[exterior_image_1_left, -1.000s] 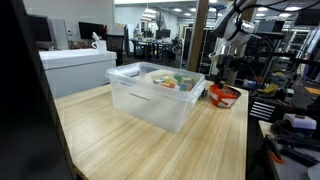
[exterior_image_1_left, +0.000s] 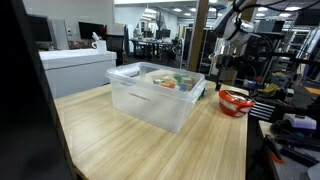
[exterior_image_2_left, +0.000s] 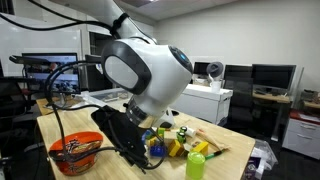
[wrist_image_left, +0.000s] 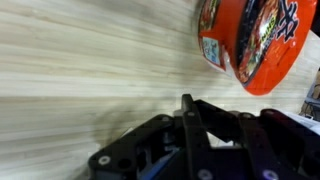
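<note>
My gripper is shut in the wrist view, and nothing shows between its fingers. It points at bare pale wood. Up and to the right of it lies a red-orange object (wrist_image_left: 270, 45) with printed labels and black lettering, apart from the fingertips. Exterior view 1 has this red object (exterior_image_1_left: 235, 102) at the far right end of the table, with the gripper (exterior_image_1_left: 217, 78) near its left side. In exterior view 2 it appears as an orange, bowl-like shape (exterior_image_2_left: 88, 142), partly behind the arm's cables.
A clear plastic bin (exterior_image_1_left: 150, 100) with several colored items on the table behind it stands mid-table. A green cylinder (exterior_image_2_left: 196, 166) and a yellow block (exterior_image_2_left: 177, 149) show to the right of the arm in exterior view 2. The near part of the wooden table (exterior_image_1_left: 120, 145) is free.
The red object has shifted a little to the right and toward the camera in exterior view 1. The bin stays where it was.
</note>
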